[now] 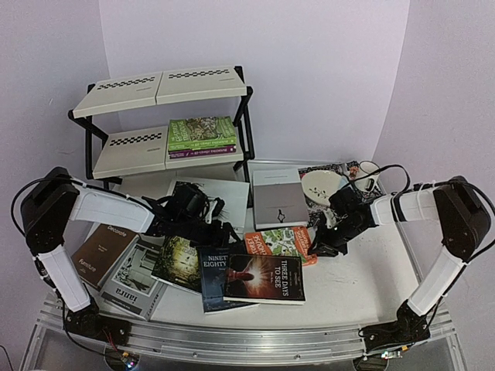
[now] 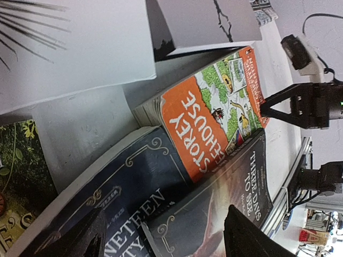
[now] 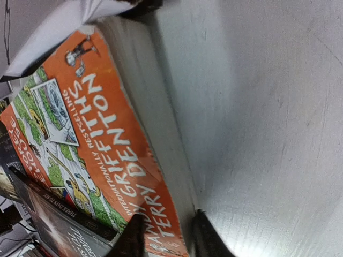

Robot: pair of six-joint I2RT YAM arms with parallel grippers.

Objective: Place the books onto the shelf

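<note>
An orange Storey Treehouse book (image 1: 274, 242) lies flat, partly under the Three Days to See book (image 1: 263, 280), which overlaps the dark blue Nineteen Eighty book (image 1: 216, 297). My right gripper (image 1: 321, 246) is down at the orange book's right end, its blurred fingertips at the page edge in the right wrist view. My left gripper (image 1: 213, 232) hangs above the blue book and the forest-cover book (image 1: 174, 267), fingers apart in the left wrist view, with no held object visible. Green and purple books (image 1: 201, 135) rest on the middle shelf.
A white palm-cover book (image 1: 232, 193) and grey book (image 1: 277, 197) lie behind. Brown (image 1: 104, 255) and grey (image 1: 131, 286) books lie front left. A plate (image 1: 321, 185) and mug (image 1: 366, 168) stand back right. The table's right front is clear.
</note>
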